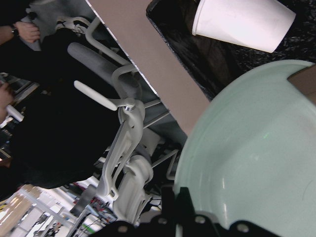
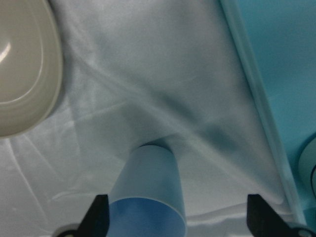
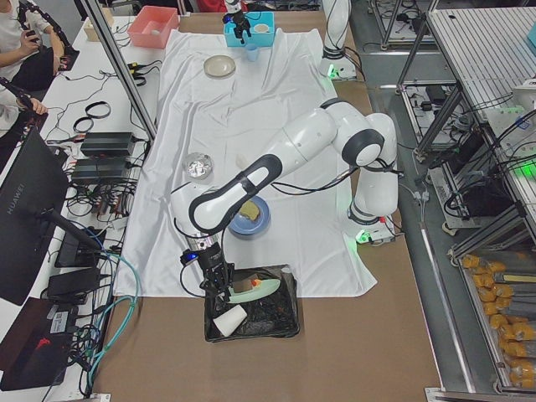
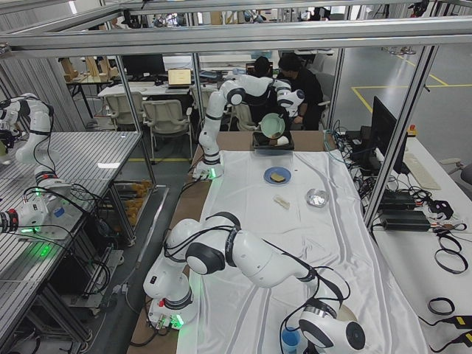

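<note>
My left gripper (image 3: 219, 285) is shut on the rim of a pale green plate (image 1: 247, 148), held tilted over a black-lined bin (image 3: 276, 318); a brown piece (image 1: 306, 84) shows on the plate. A white cup (image 1: 242, 24) lies on its side in the bin. My right gripper is open above a light blue cup (image 2: 148, 177) on the cloth, beside a beige plate (image 2: 24, 69) and a blue tray (image 2: 266, 49).
A blue plate (image 4: 269, 175) with a yellow sponge, a foil dish (image 4: 316, 198) and a pale piece (image 4: 282, 202) lie on the white cloth. A monitor (image 3: 25, 218) stands at the left.
</note>
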